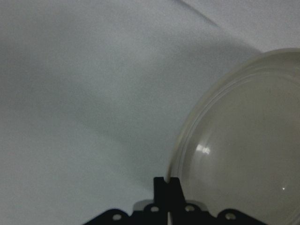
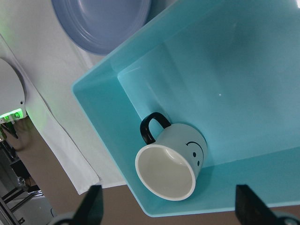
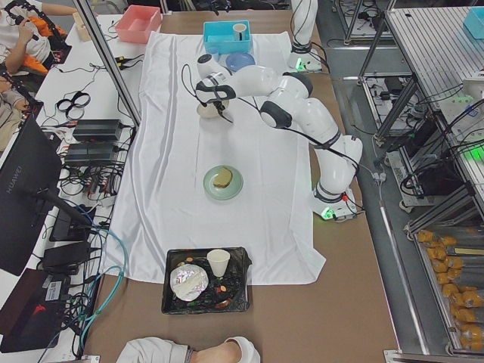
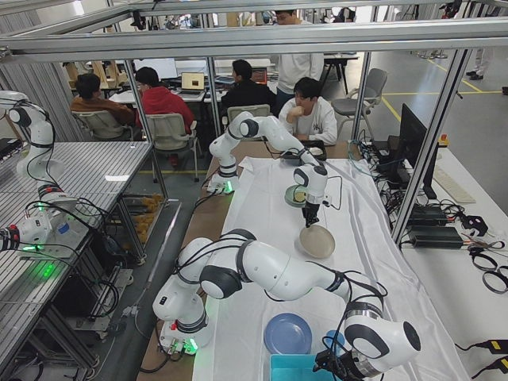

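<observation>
In the left wrist view my left gripper is shut on the near rim of a beige bowl [image 1: 239, 140]; in the camera right view the bowl [image 4: 317, 244] is on or just over the white cloth. My right gripper stands open above a teal bin [image 2: 243, 89], where a white mug [image 2: 197, 150] with black handle and smiley face stands upright. A blue plate [image 2: 101, 18] is beside the bin. A green plate [image 3: 212, 190] holding a yellow item [image 3: 222, 178] sits on the cloth.
A black tray [image 3: 215, 302] with a white cup [image 3: 218, 262] and foil-covered item is at the front. A monitor [image 3: 23, 204] and cables line the left side. Part of the cloth around the green plate is clear.
</observation>
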